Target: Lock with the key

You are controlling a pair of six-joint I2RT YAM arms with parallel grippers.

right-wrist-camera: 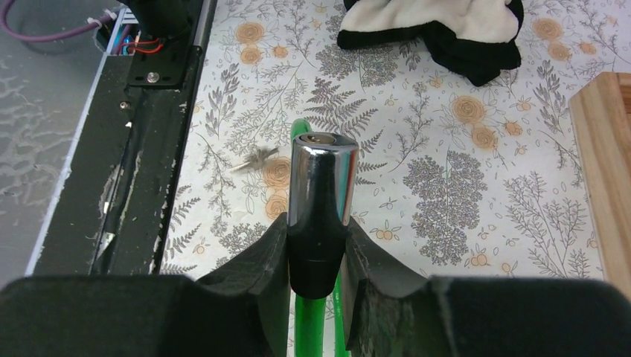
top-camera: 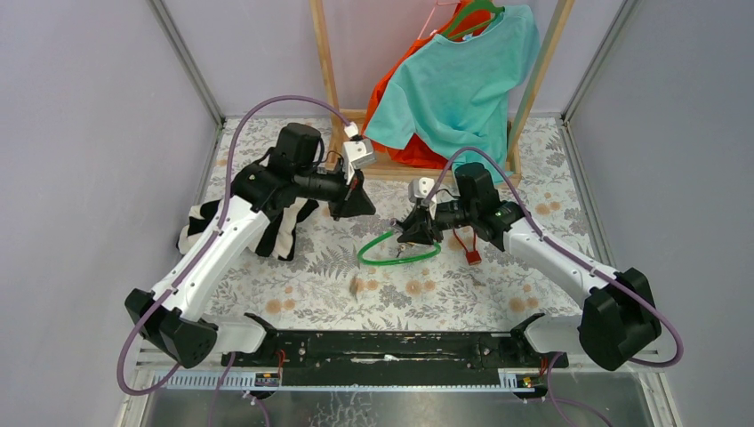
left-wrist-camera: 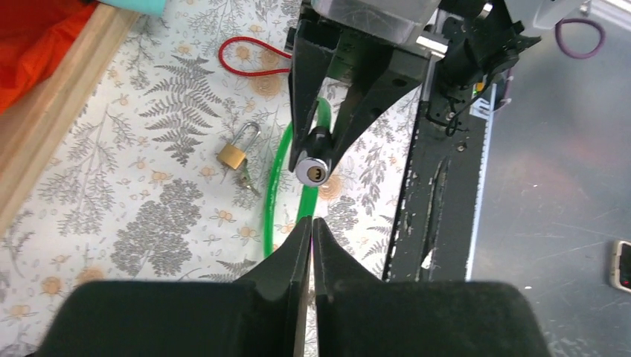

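My right gripper [top-camera: 416, 229] is shut on a cylindrical lock, chrome at its end, of a green cable lock [top-camera: 398, 261]; in the left wrist view the lock's keyhole face [left-wrist-camera: 315, 171] points toward my left gripper. My left gripper is apart from it, up and left in the top view, its fingertips together; I cannot make out what is between them. A brass padlock [left-wrist-camera: 231, 155] with keys [left-wrist-camera: 245, 179] lies on the floral surface beside the green loop.
A wooden rack [right-wrist-camera: 595, 163] with orange and turquoise shirts [top-camera: 462, 89] stands at the back. A black-and-white cloth [right-wrist-camera: 431, 26] lies at the left. A red looped item [top-camera: 471, 255] lies right of my right gripper. The front middle surface is fairly clear.
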